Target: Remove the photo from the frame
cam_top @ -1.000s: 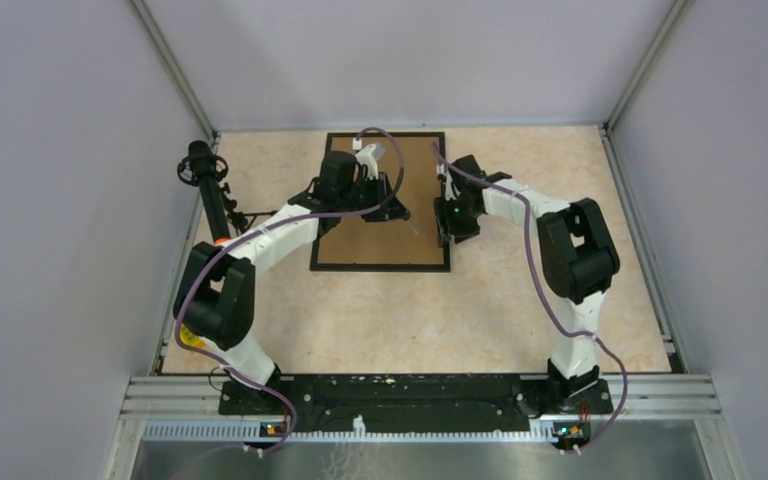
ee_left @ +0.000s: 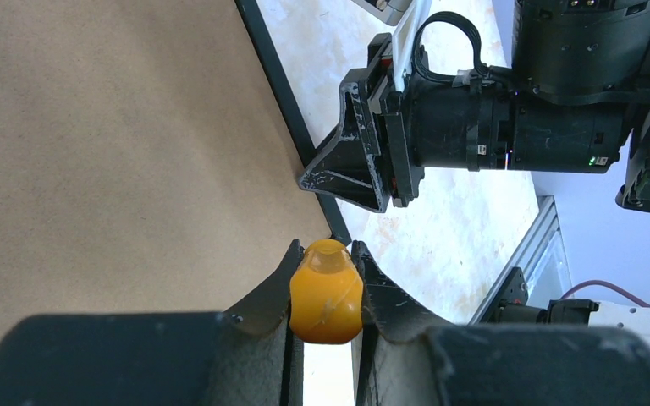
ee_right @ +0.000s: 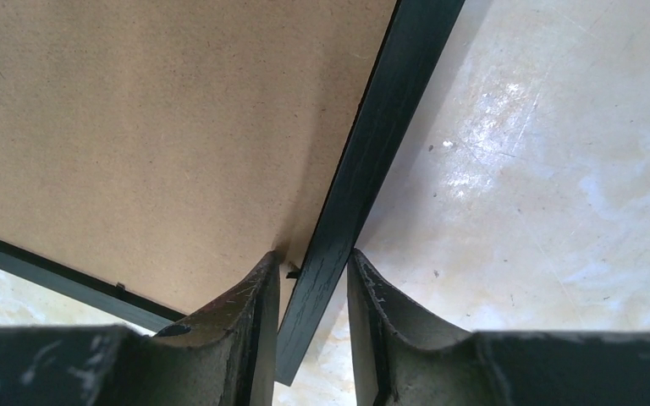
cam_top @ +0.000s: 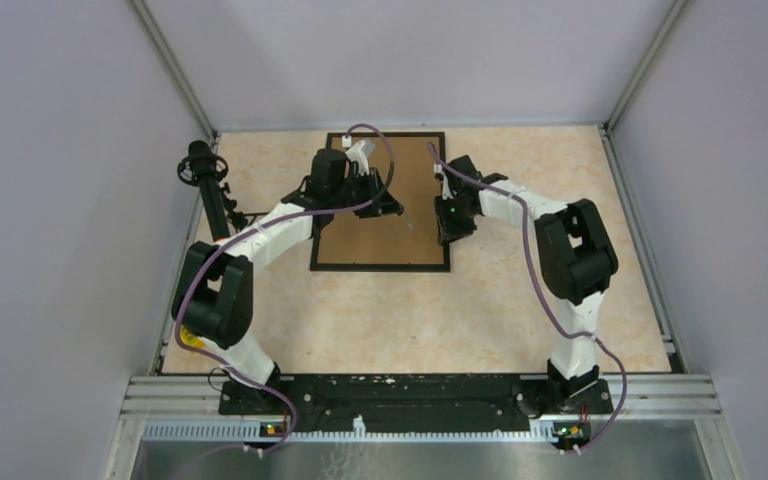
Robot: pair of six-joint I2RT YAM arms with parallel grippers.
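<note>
The frame lies back up on the table, brown backing board (cam_top: 380,245) inside a black border (cam_top: 380,267). My left gripper, over the board, is shut on a screwdriver with an orange handle (ee_left: 326,300); its thin shaft shows in the top view. My right gripper is part open at the frame's right edge, its fingertips on either side of the black border (ee_right: 360,161) near a corner. A small dark tab (ee_right: 293,272) sticks onto the board between those fingertips. The photo is not visible.
A black clamp-like fixture (cam_top: 210,190) stands at the table's left. The bare table (cam_top: 390,320) is free in front of and right of the frame. Walls enclose the sides and back.
My left gripper has shifted slightly left and back with the screwdriver. My right gripper has moved slightly about the frame's right edge.
</note>
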